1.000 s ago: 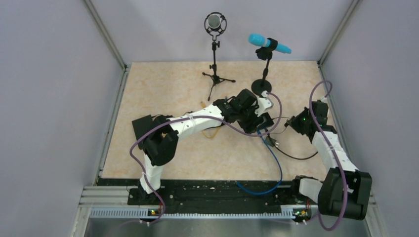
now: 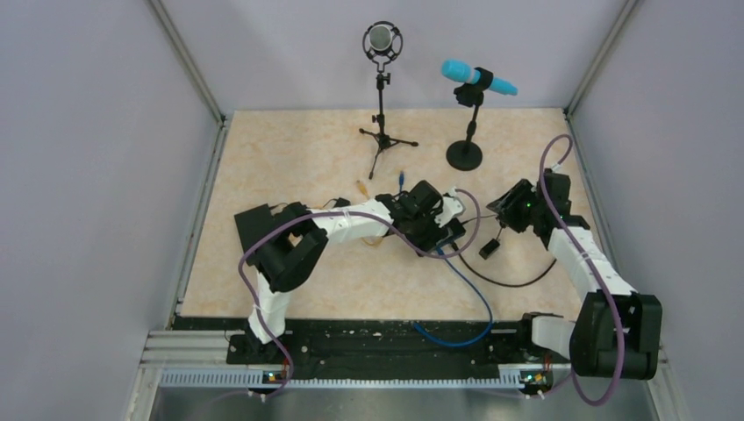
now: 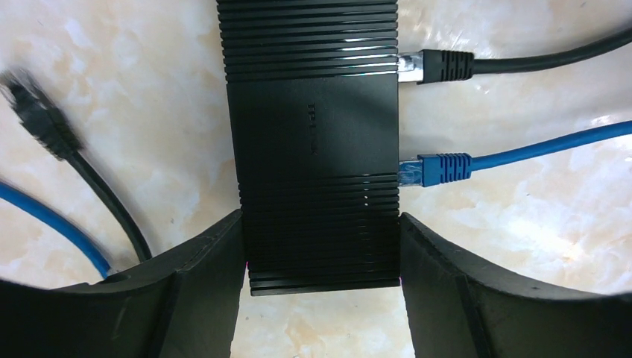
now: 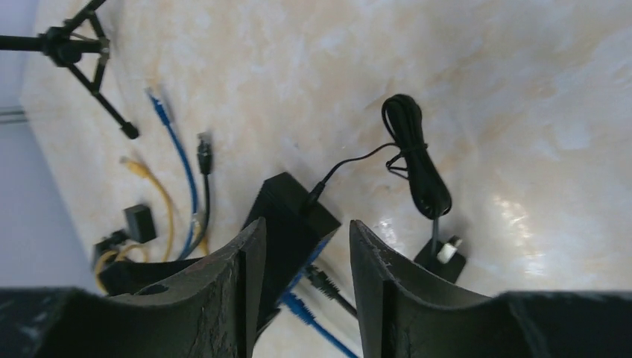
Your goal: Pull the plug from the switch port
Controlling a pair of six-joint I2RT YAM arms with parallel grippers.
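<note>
My left gripper is shut on the ribbed black switch (image 3: 313, 127), gripping it across its width. A black plug (image 3: 446, 66) and a blue plug (image 3: 446, 169) sit at its right side. In the right wrist view, a thin black cable's plug (image 4: 314, 197) is at the switch's end (image 4: 283, 235). My right gripper is above and right of the switch, its fingers apart, nothing seen held between them. A bundled black cable (image 4: 414, 153) lies beside the switch with a small black box (image 4: 440, 262).
Loose yellow (image 4: 149, 177), blue (image 4: 175, 138) and black cable ends lie to the left. Two microphone stands (image 2: 380, 123) (image 2: 463, 156) stand at the back. The front left of the table is clear.
The left arm has moved left and toward the front with the switch, the cables shifting along. The right gripper has moved a little left, and the small black box now shows more clearly.
</note>
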